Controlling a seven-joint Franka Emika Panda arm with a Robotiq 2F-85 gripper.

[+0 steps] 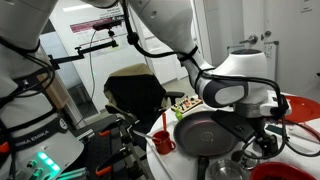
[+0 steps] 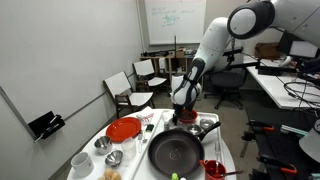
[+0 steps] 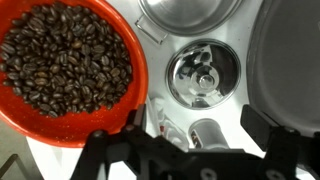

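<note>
My gripper is open in the wrist view, its dark fingers apart and nothing gripped between them. Below it, on the white table, a small round steel vessel [image 3: 187, 82] with a raised centre lies just ahead of the fingertips. A smaller metal cylinder [image 3: 207, 134] shows between the fingers, partly hidden by the gripper. To the left is a red bowl [image 3: 141, 62] of dark coffee beans. In exterior view 1 the gripper hangs low over the right end of the table, and the arm and cables partly cover it.
A dark pan [image 1: 205, 132] lies close beside the gripper. A steel pot [image 3: 190, 14] borders the small vessel. A red mug [image 1: 162, 143] stands left of the pan. Beyond the pan, in exterior view 2, are a red plate [image 2: 124, 129] and several cups.
</note>
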